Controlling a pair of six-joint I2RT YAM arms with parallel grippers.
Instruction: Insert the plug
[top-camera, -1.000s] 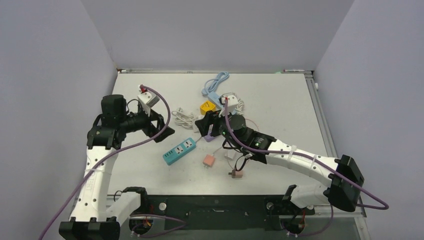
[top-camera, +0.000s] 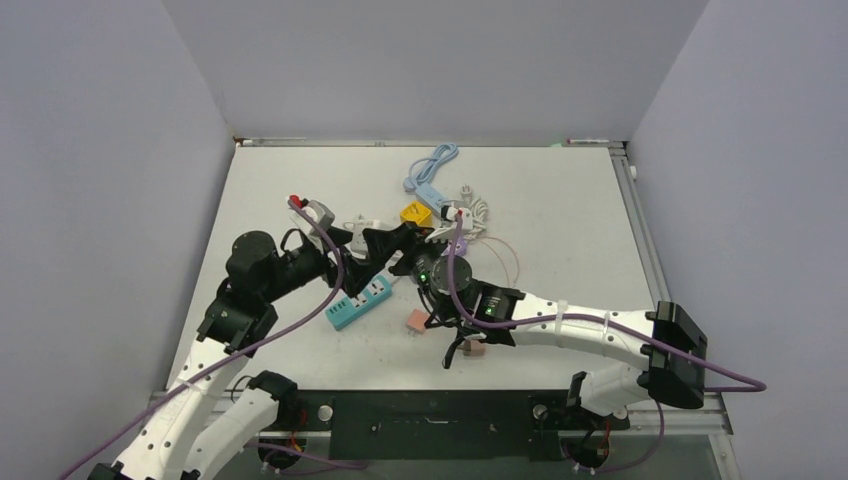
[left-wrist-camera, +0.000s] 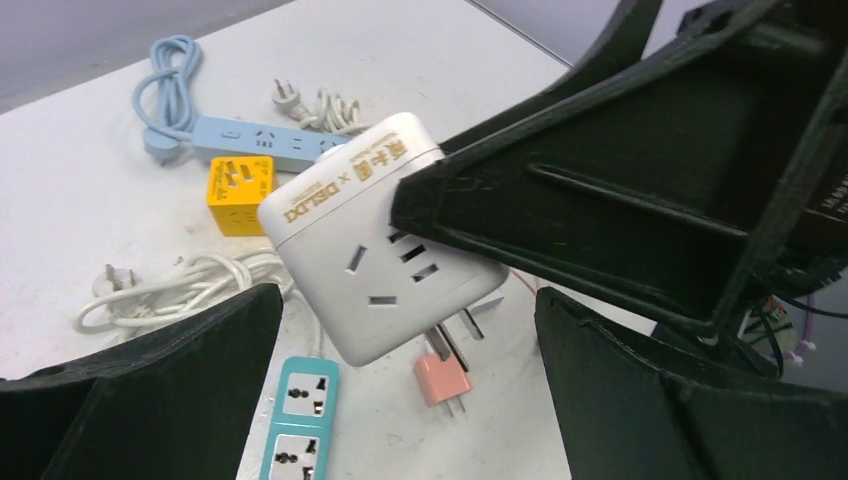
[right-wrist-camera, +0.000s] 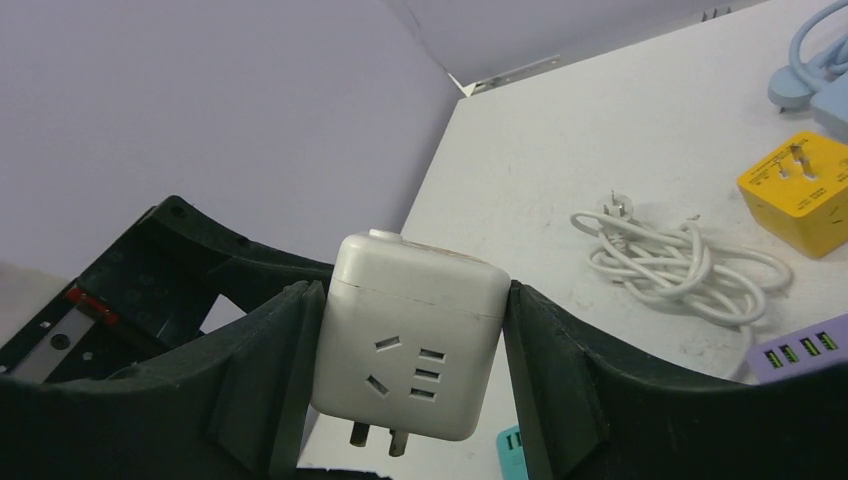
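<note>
A white cube plug adapter (right-wrist-camera: 410, 330), socket slots on its face and metal prongs below, is held in the air by my right gripper, shut on it. My left gripper is open around the same cube in the left wrist view, fingers spread at either side; whether they touch it I cannot tell. In the top view the two grippers meet above the middle of the table, hiding the cube. A teal power strip (top-camera: 347, 311) lies below them.
On the table (top-camera: 560, 200) are a yellow cube socket (top-camera: 414, 211), a light-blue strip (left-wrist-camera: 250, 140) with coiled cord, white cables (right-wrist-camera: 680, 265), a purple strip (right-wrist-camera: 800, 350) and a pink adapter (left-wrist-camera: 440, 380). The table's right part is clear.
My left gripper has moved toward the right gripper, which has shifted slightly left; the two now meet over the middle of the table.
</note>
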